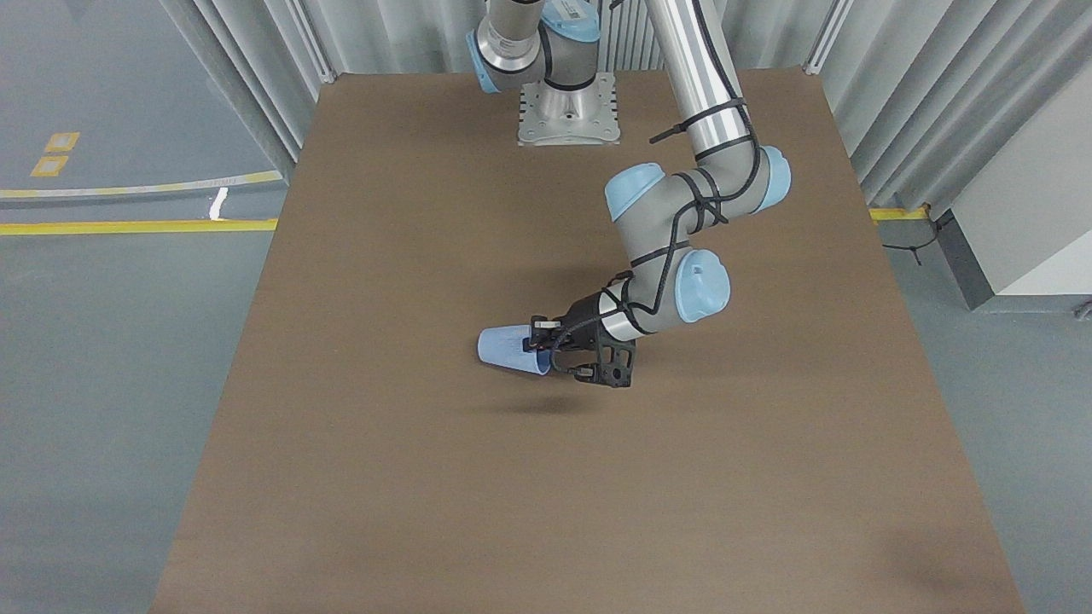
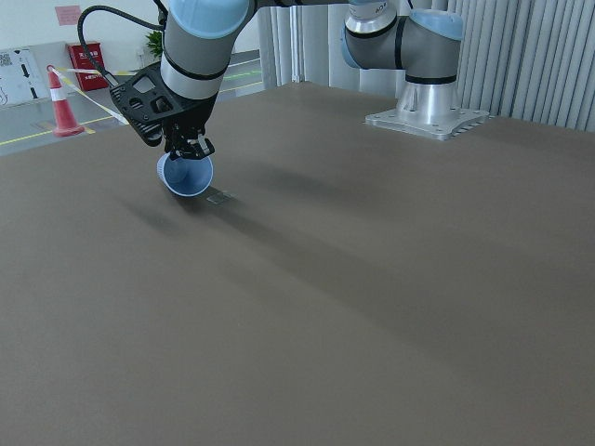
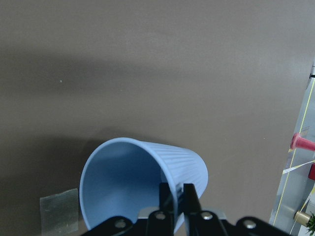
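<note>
A light blue ribbed cup (image 1: 506,347) lies on its side on the brown table (image 1: 409,460). In the left view its open mouth faces the camera, and the cup (image 2: 183,177) is just under my gripper (image 2: 191,149). In the wrist view the cup (image 3: 118,187) has its rim between the black fingertips of my gripper, one inside and one outside the wall, which look shut on it.
The base of my own arm (image 1: 568,123) stands at the back centre of the table. The rest of the tabletop is mostly clear. A small translucent patch (image 3: 59,211) is on the table beside the cup.
</note>
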